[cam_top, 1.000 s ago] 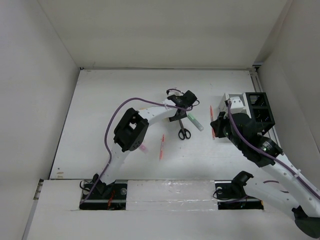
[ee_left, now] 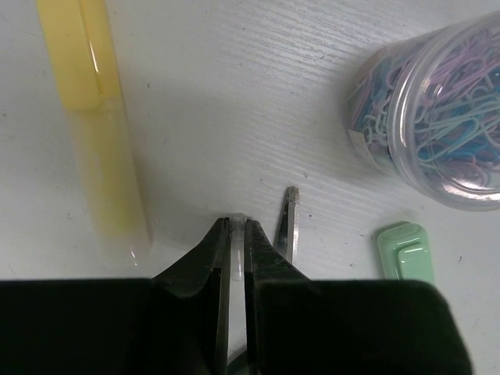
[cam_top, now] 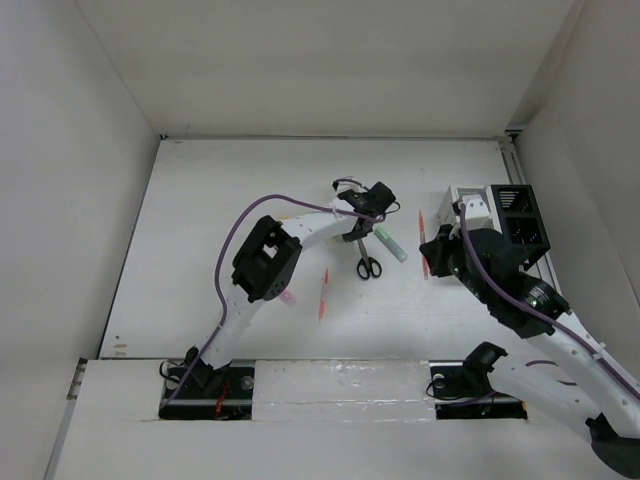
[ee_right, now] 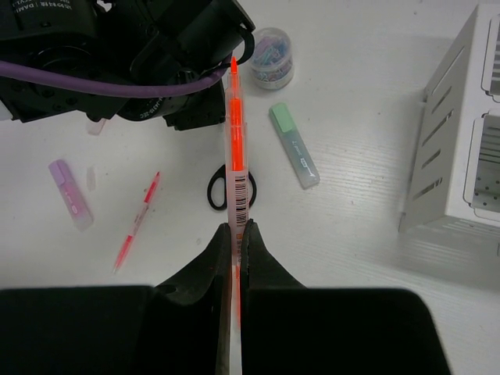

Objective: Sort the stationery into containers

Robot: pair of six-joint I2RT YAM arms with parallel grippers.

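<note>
A small clear strip (ee_left: 237,262) is pinched between the fingertips of my left gripper, close above the table in the left wrist view. Just right of it lie the blades of the scissors (ee_left: 291,219), their handles mostly hidden by my gripper. My right gripper is shut on an orange-red pen (ee_right: 237,148), standing away from the other items. A yellow marker (ee_left: 86,55) rests to the left. In the right wrist view are a green marker (ee_right: 295,148), a purple marker (ee_right: 70,195) and a loose red pen (ee_right: 134,226).
A clear jar of paper clips (ee_left: 461,109) stands near my left gripper, beyond the scissors. At the right, a white slotted container (ee_right: 441,141) adjoins a black gridded one (cam_top: 520,215). The table's left side is otherwise bare.
</note>
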